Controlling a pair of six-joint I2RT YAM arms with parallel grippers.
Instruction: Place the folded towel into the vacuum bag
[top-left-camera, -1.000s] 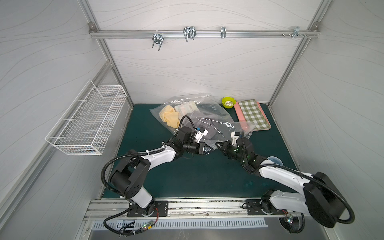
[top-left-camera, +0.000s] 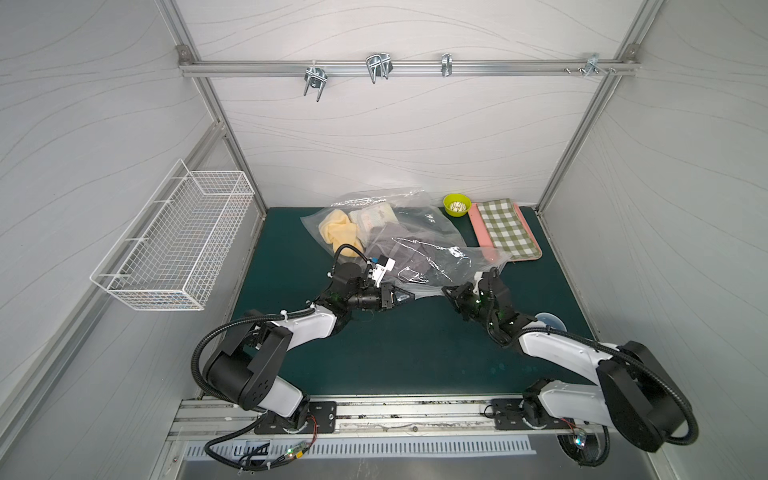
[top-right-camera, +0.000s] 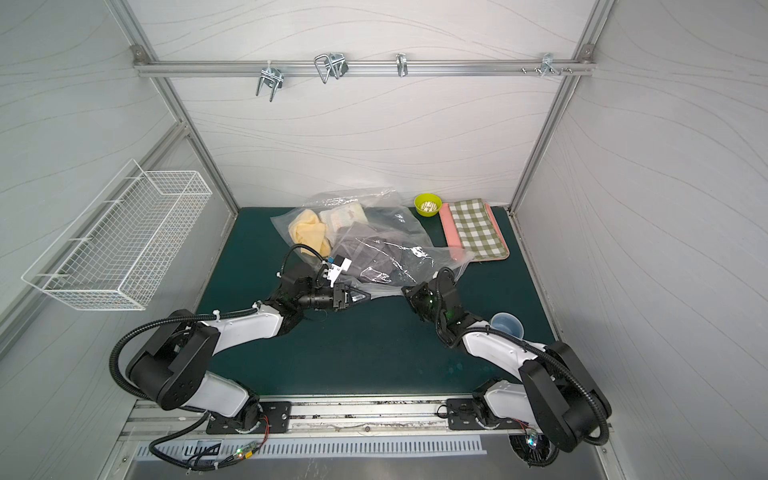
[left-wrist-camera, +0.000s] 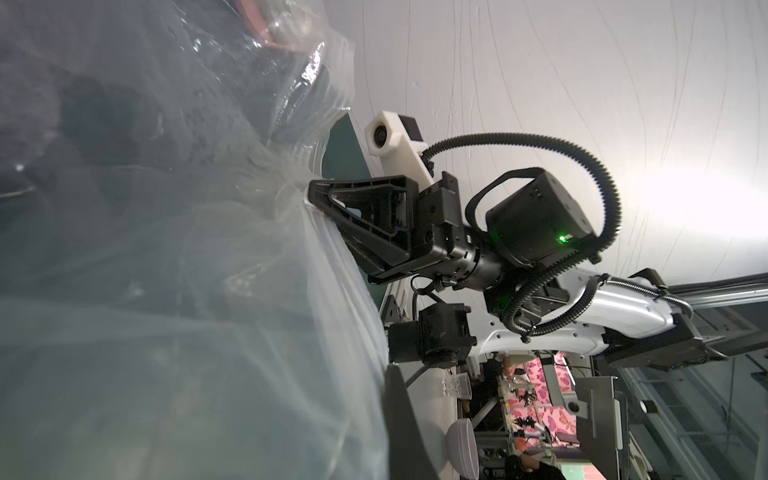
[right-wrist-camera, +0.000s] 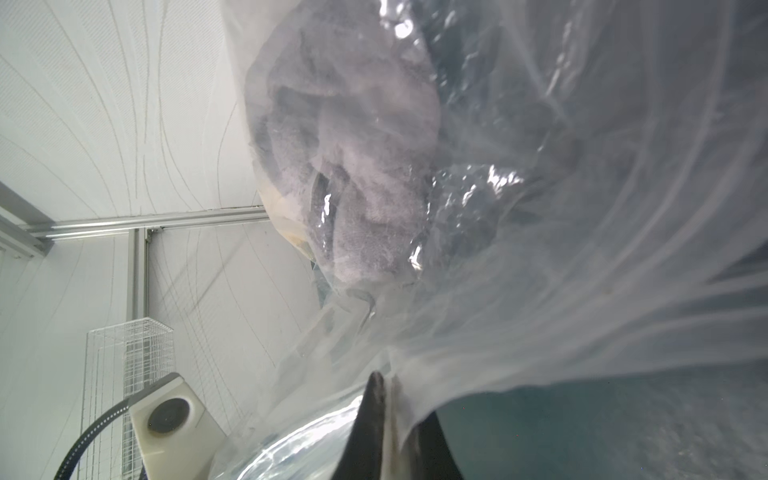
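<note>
The clear vacuum bag (top-left-camera: 448, 256) spreads over the back middle of the table, creased and shiny. Through its plastic show a grey-mauve folded towel (right-wrist-camera: 368, 160), a yellow cloth (top-left-camera: 341, 229) and a white packet-like piece (top-left-camera: 373, 216); whether each lies inside or under the film I cannot tell. My left gripper (top-left-camera: 413, 295) is shut at the bag's near edge, a thin strip of film running from its tips. Opposite it, my right gripper (top-left-camera: 448, 291) is shut on the bag's edge, film gathered between its fingers. The left fingertips are hidden in both wrist views.
A pink cloth (top-left-camera: 482, 232) and a green-checked cloth (top-left-camera: 509, 228) lie at back right, beside a green bowl (top-left-camera: 457, 205). A clear cup (top-right-camera: 506, 325) stands by the right arm. A wire basket (top-left-camera: 180, 240) hangs left. The front middle table is bare.
My left gripper has moved left, away from the right one, and the film strip between them has lengthened. My right gripper has shifted slightly to the right.
</note>
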